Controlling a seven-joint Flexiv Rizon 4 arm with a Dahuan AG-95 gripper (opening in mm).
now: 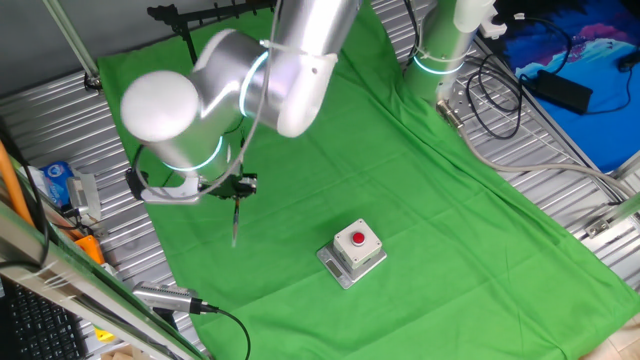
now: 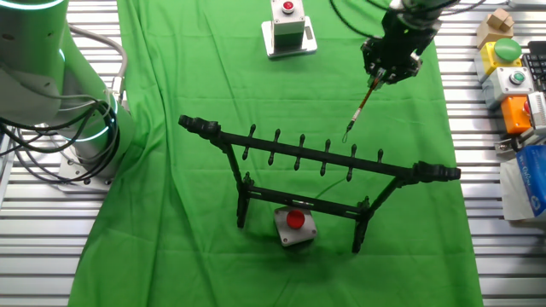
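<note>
A slim brush-like stick [image 2: 364, 102] with a reddish-brown shaft and a small loop at its lower end hangs from my gripper [image 2: 376, 78], which is shut on it. In exterior view 1 the same stick [image 1: 236, 222] points down below the gripper [image 1: 238, 192], clear of the cloth. A black rack [image 2: 333, 159] with several pegs along its top bar stands on the green cloth. In exterior view 2 the loop end is apart from that bar, on the far side of its right half. The arm hides most of the rack in exterior view 1.
A red-button box [image 1: 358, 243] on a metal plate stands on the green cloth [image 1: 450, 270]. Another red-button box [image 2: 295, 223] sits beneath the rack. The arm's base [image 1: 440, 60] is at the cloth's edge. Several coloured button boxes [image 2: 507, 81] line the right side.
</note>
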